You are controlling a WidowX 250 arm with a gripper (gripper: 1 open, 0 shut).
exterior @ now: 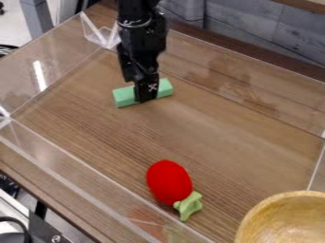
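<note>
My black gripper (140,80) is low at the upper middle of the camera view, over a light green block (159,89) lying on the wooden table. The gripper is open, with its fingers at the block, which is partly hidden behind them; I cannot tell whether they touch it.
A red strawberry-like object (169,181) with a green top lies at the lower middle. A tan bowl (277,218) sits at the bottom right. The table (235,119) is otherwise clear in its middle and right. Its left edge has clear plastic along it.
</note>
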